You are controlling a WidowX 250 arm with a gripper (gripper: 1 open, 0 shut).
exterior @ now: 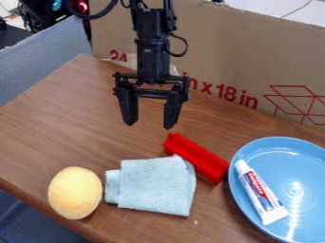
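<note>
My black gripper (150, 109) hangs open above the middle-back of the wooden table, its two fingers apart with nothing seen between them. Below and in front of it lie a red bar (196, 156), a folded light blue cloth (150, 185) and a pale yellow rounded object (75, 194). At the right, a blue plate (292, 175) holds a white toothpaste tube (259, 192).
A large cardboard sheet (229, 57) with red print stands along the table's back. A grey padded surface (45, 81) borders the left. The back left of the tabletop (70, 128) is clear.
</note>
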